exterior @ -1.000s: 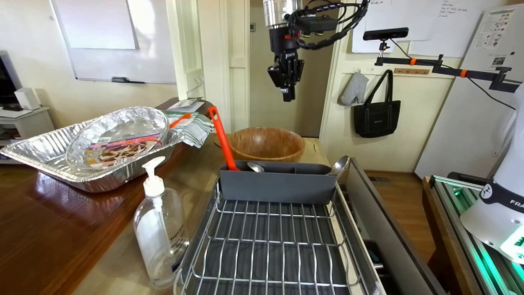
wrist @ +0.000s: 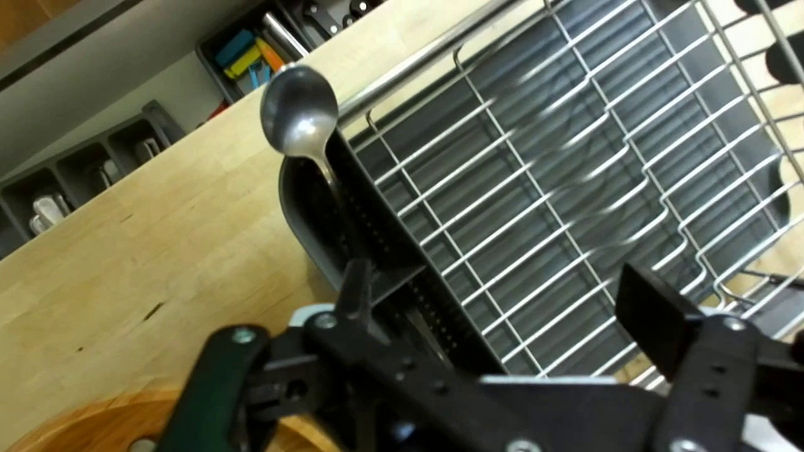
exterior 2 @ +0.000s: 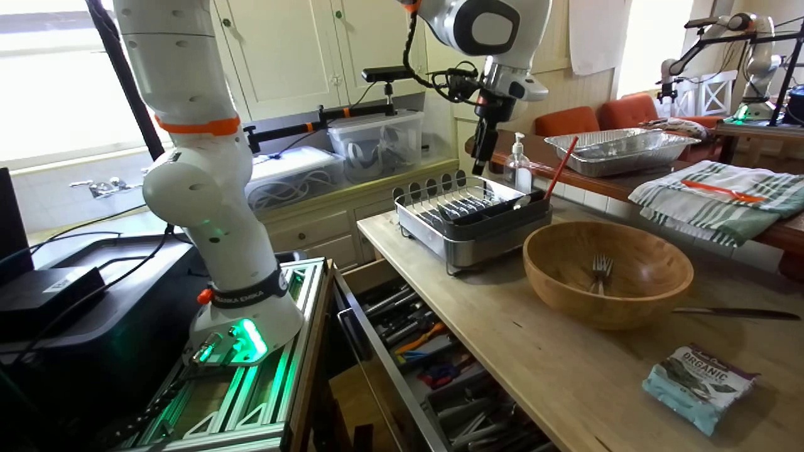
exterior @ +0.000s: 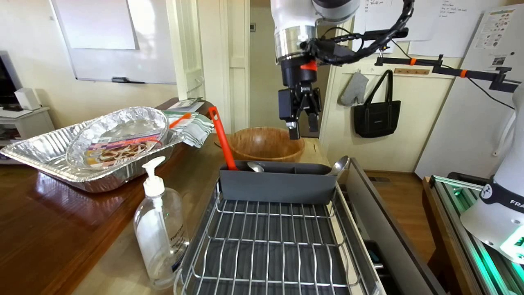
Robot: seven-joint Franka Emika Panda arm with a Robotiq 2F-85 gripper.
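Note:
My gripper hangs above the dish rack, open, with nothing between its fingers; the wrist view shows the fingers spread wide. Below it, a dark cutlery holder runs along one end of the wire dish rack. One spoon leans out of the holder's end compartment, bowl up. A second spoon and a red-handled utensil stand toward the other end. Beside the rack sits a wooden bowl with a fork in it.
An open drawer full of utensils lies along the counter's edge. A pump bottle, foil trays and a snack packet stand around. A knife lies on the counter by the bowl and packet.
The arm has come lower and slightly right in exterior view 1, closer to the cutlery holder, and its wrist has turned. The objects have stayed put.

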